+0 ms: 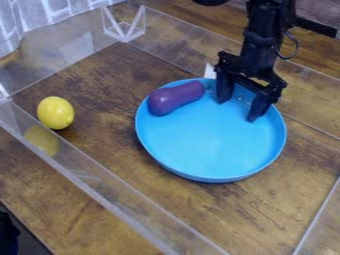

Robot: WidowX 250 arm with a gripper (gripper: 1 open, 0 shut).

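Observation:
A blue plate lies on the wooden surface, with a purple eggplant-like object on its upper left. My black gripper is low over the plate's back right, to the right of the purple object and apart from it. Its fingers are dark and open, holding nothing.
A yellow lemon-like object lies at the left, apart from the plate. Clear walls run along the left and lower left. A clear plastic corner piece stands at the back left. Bare wood lies below and right of the plate.

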